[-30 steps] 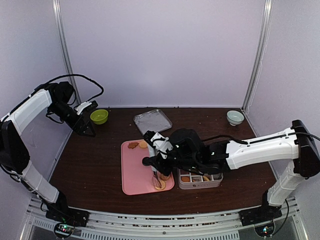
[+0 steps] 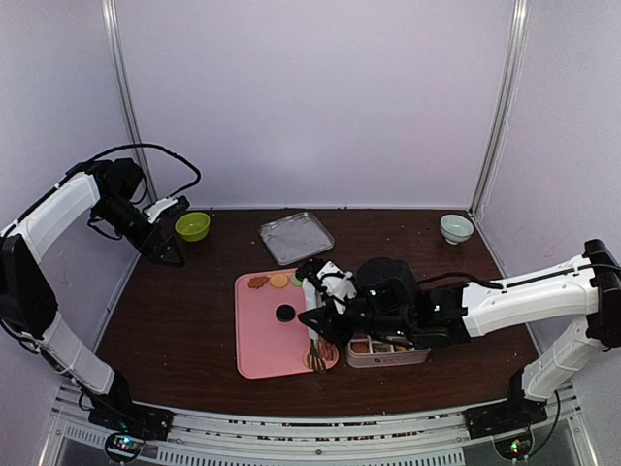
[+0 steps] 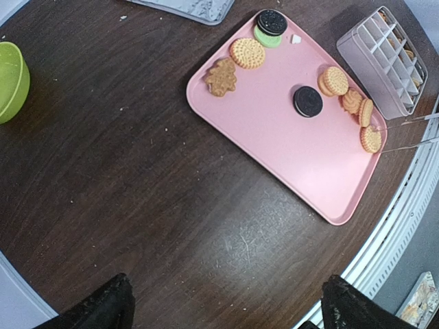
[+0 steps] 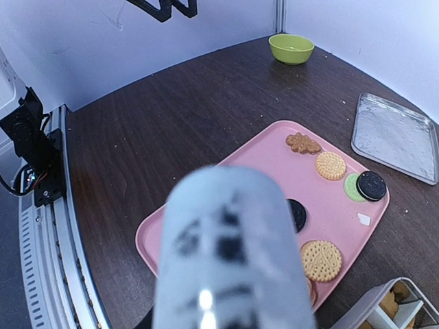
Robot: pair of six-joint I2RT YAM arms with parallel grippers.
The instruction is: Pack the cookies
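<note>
My right gripper (image 2: 312, 294) is shut on the white handle of metal tongs (image 2: 316, 349). Near the pink tray's front-right corner, the tong tips (image 3: 411, 123) sit close around a round cookie (image 3: 371, 139); whether they touch it I cannot tell. In the right wrist view the blurred handle (image 4: 230, 253) hides much of the tray (image 4: 212, 178). Other cookies on the tray are two dark sandwich cookies, one of them on a green cookie, a leaf-shaped one (image 3: 221, 77) and several round ones (image 3: 247, 53). A divided box (image 2: 388, 357) with some cookies stands right of the tray. My left gripper hangs open and empty.
Behind the pink tray lies a silver tray (image 2: 297, 239). A green bowl (image 2: 192, 226) is at the back left, a pale bowl (image 2: 456, 228) at the back right. Bare table spreads left of the pink tray. A white scrap (image 4: 363, 218) lies on it.
The right arm has shifted to the right with the tongs, whose tips now appear wider apart at the tray's front right. The left arm stays put.
</note>
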